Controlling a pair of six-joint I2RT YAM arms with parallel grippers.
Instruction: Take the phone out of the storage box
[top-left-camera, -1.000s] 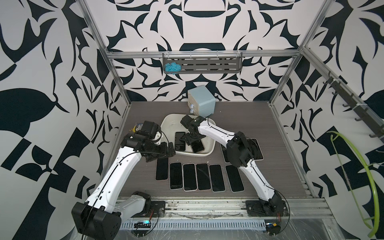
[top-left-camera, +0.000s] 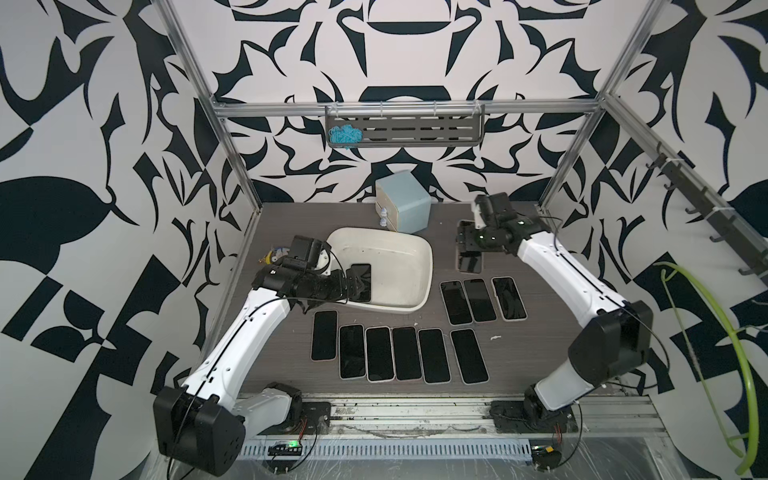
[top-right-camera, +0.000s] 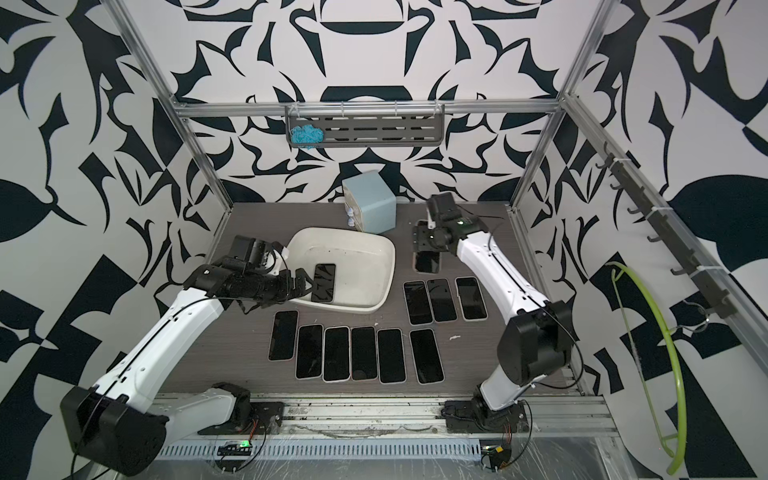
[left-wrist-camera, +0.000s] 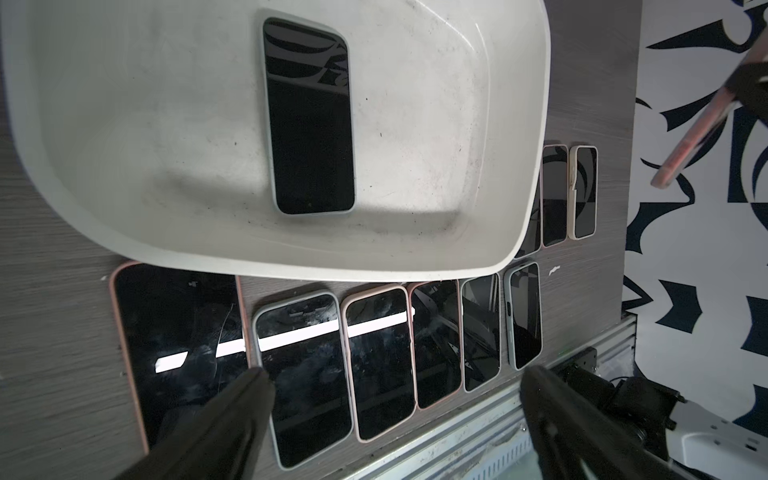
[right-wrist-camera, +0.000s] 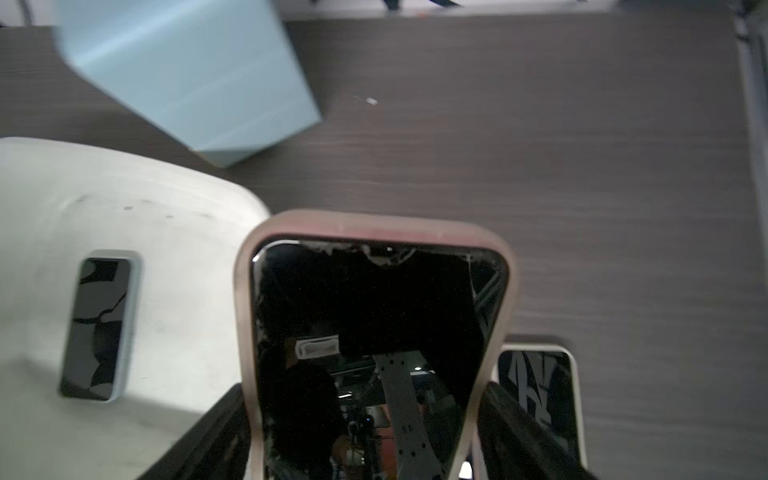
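Observation:
The white storage box (top-right-camera: 360, 268) holds one black phone (left-wrist-camera: 312, 120), lying flat. My left gripper hangs open at the box's left side with nothing between its fingers. My right gripper is raised right of the box, shut on a pink-framed phone (right-wrist-camera: 364, 304), which it holds above the table. In the left wrist view part of that raised phone shows at the upper right.
Several phones (top-left-camera: 378, 352) lie in rows in front of the box and at its right. A pale blue cube (top-left-camera: 408, 200) stands behind it. The back right of the table is clear.
The right arm has lifted the phone out of the box and moved it to the right. My left gripper has shifted slightly.

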